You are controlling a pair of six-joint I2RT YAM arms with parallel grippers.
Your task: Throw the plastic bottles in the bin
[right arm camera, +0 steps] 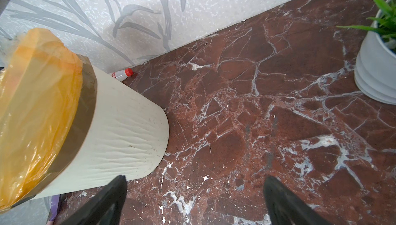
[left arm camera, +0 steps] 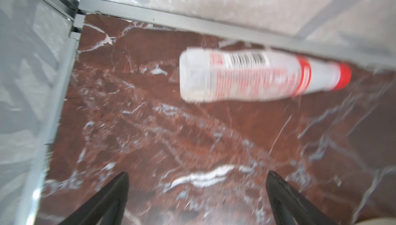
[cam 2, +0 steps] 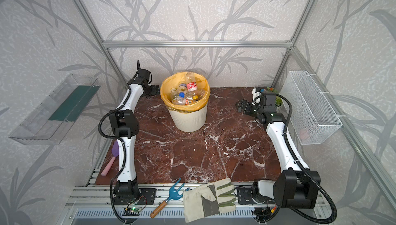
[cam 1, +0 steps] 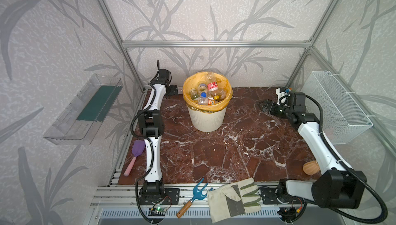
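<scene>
The bin (cam 1: pixel 206 119), lined with an orange bag, holds several plastic bottles (cam 1: pixel 212 86). A bottle with a white-pink label and red cap lies behind it by the back wall; its cap end also shows in the right wrist view (right arm camera: pixel 121 74). My left gripper is open just above and in front of this bottle, left of the bin. My right gripper is open over bare table right of the bin, nothing between its fingers.
A potted plant (right arm camera: pixel 375 68) stands at back right. A wire basket (cam 1: pixel 336 117) hangs at right, a clear tray (cam 1: pixel 66 134) at left. A spatula (cam 1: pixel 138 146), hand fork (cam 1: pixel 198 194), glove (cam 1: pixel 231 200) and wooden item (cam 1: pixel 310 168) lie near the edges. Front centre is clear.
</scene>
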